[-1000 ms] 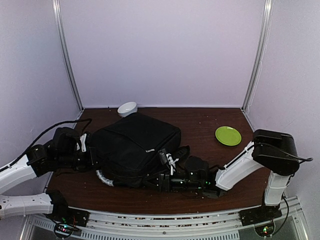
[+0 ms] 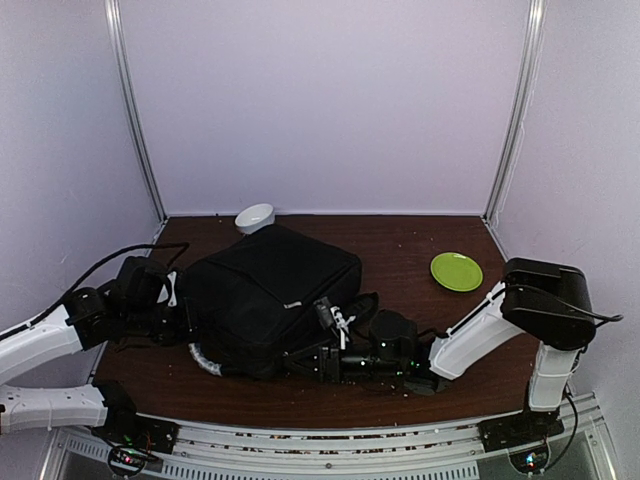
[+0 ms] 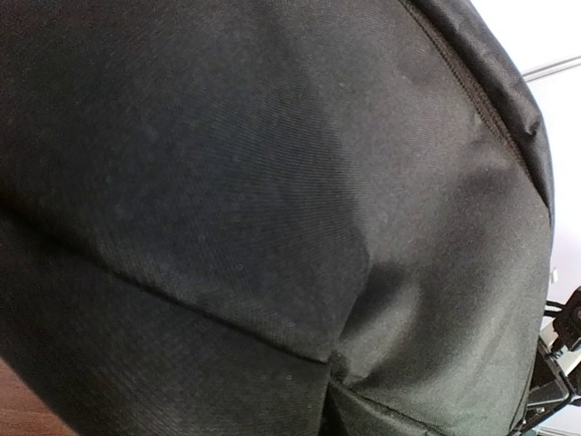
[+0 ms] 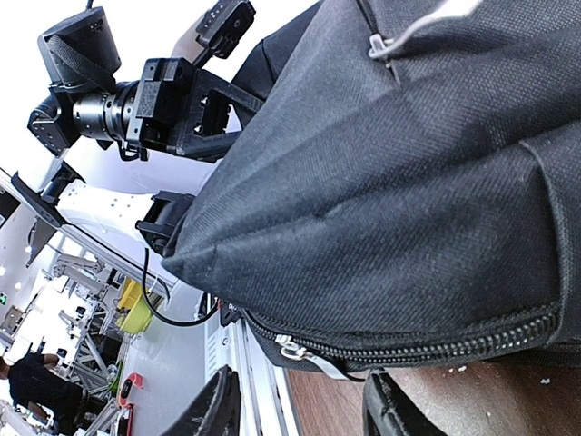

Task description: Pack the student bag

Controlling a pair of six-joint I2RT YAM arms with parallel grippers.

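Note:
The black bag [image 2: 270,285] lies on the left half of the brown table. At its left side is my left gripper [image 2: 188,325], shut against the fabric. Bag cloth [image 3: 227,182] fills the left wrist view, with creases meeting low in the middle; the left fingertips are hidden there, and a pinch of cloth cannot be made out. My right gripper is open at the bag's near lower edge. A metal zipper pull [image 4: 322,363] hangs from the zipper [image 4: 436,350], just ahead of the gap between the right fingers, not gripped.
A white bowl [image 2: 255,217] stands behind the bag, and a green plate [image 2: 456,271] lies at the right. Another zipper pull [image 4: 379,45] sits higher on the bag. A pale curved piece [image 2: 204,361] shows at the bag's lower left edge. Bare table lies between bag and plate.
My left gripper has shifted slightly to the right, and the bag's near lower edge has moved a little toward the front. The right arm is nearly still.

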